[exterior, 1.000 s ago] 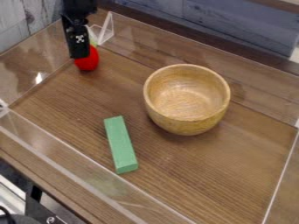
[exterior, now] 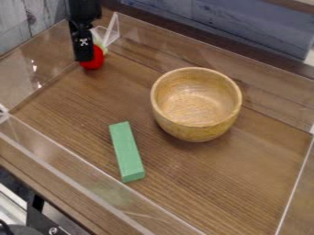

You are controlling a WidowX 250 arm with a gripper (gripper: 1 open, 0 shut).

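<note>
My black gripper (exterior: 84, 41) reaches down from the top left, open, over a red round object (exterior: 91, 61) that has a pale green and white piece behind it. The fingers partly cover the red object, and their exact contact with it is hard to tell.
A large tan bowl (exterior: 196, 122) sits right of centre. A green bar (exterior: 127, 151) lies at the lower middle. The wooden table is bare elsewhere, with pale walls or edges at the left.
The red object looks slightly more covered by it.
</note>
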